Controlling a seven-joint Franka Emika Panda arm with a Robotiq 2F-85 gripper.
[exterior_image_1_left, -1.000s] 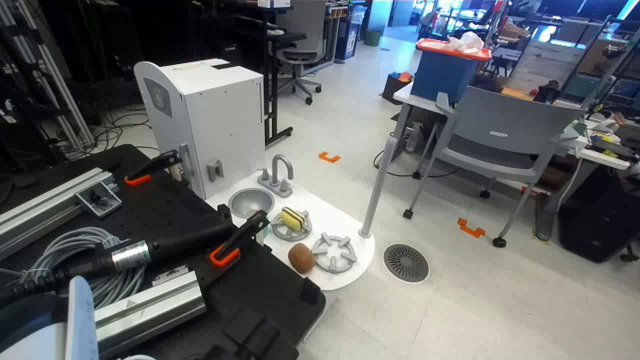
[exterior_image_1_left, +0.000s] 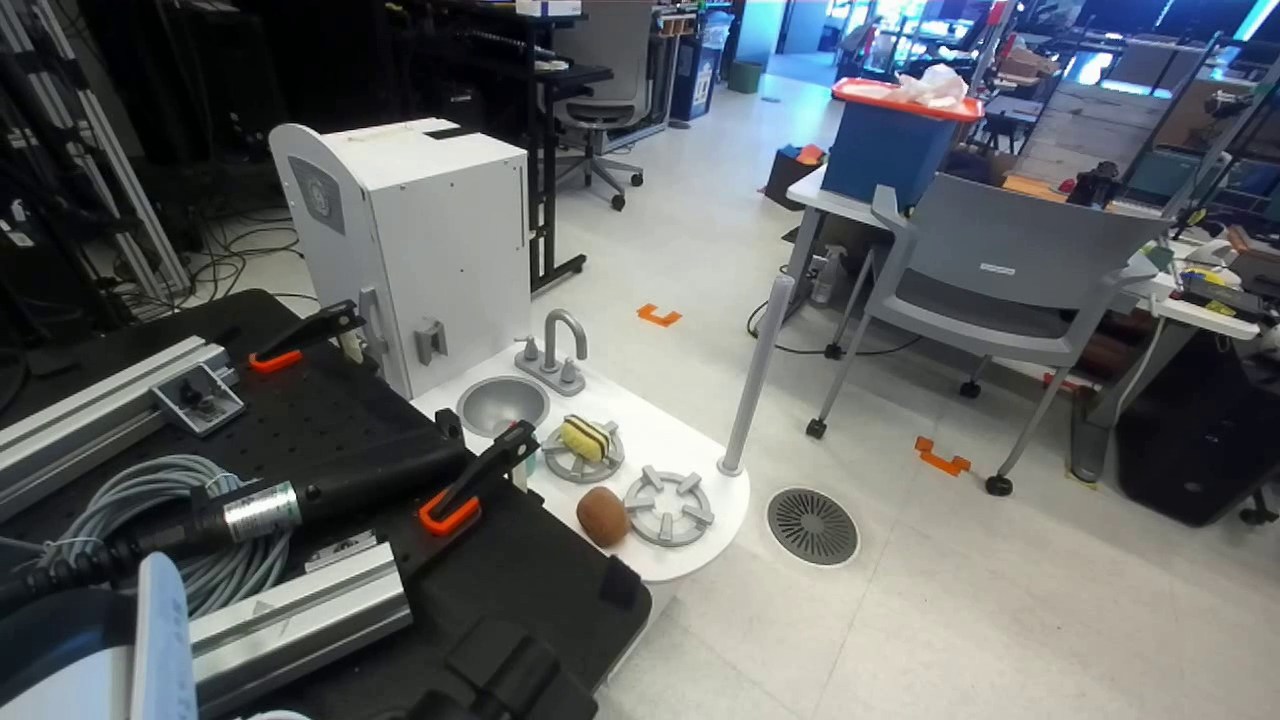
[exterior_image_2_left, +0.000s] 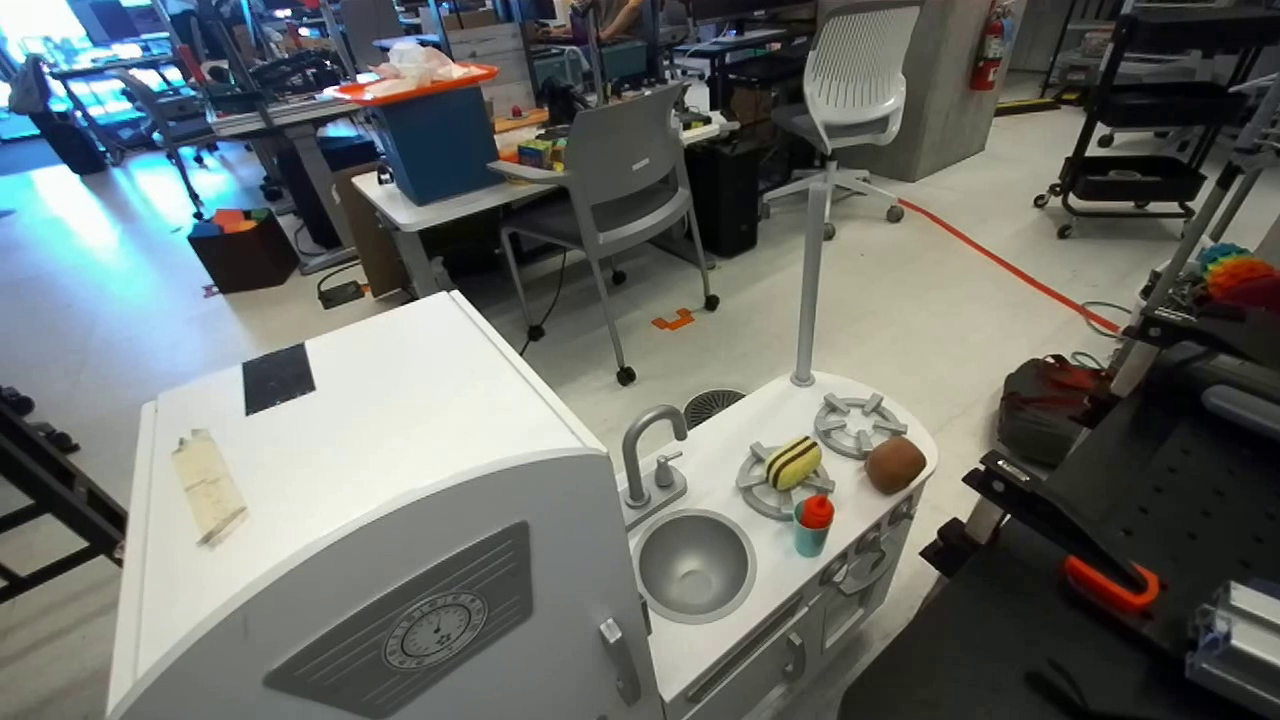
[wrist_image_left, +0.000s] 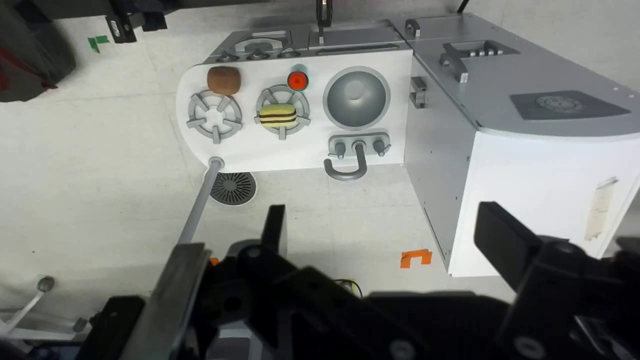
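My gripper shows only in the wrist view, its dark fingers (wrist_image_left: 507, 243) wide apart and nothing between them. It hangs high, with the toy kitchen's white counter (wrist_image_left: 252, 147) below. A yellow object with dark stripes (wrist_image_left: 277, 115) lies on the burner closer to the sink. Beside the other burner sits a brown, rounded object (wrist_image_left: 223, 80). A teal cup with a red thing in it (wrist_image_left: 297, 79) stands between the striped object and the grey sink basin (wrist_image_left: 356, 97); in exterior view 2 the red top of the cup (exterior_image_2_left: 812, 528) shows clearly. The basin is empty.
The tall white cabinet (exterior_image_2_left: 360, 396) borders the sink side. A grey faucet (exterior_image_2_left: 648, 450) rises behind the basin, and an upright grey post (exterior_image_2_left: 811, 288) stands at the counter's far corner. A black table with clamps (exterior_image_1_left: 300, 420) runs along the front.
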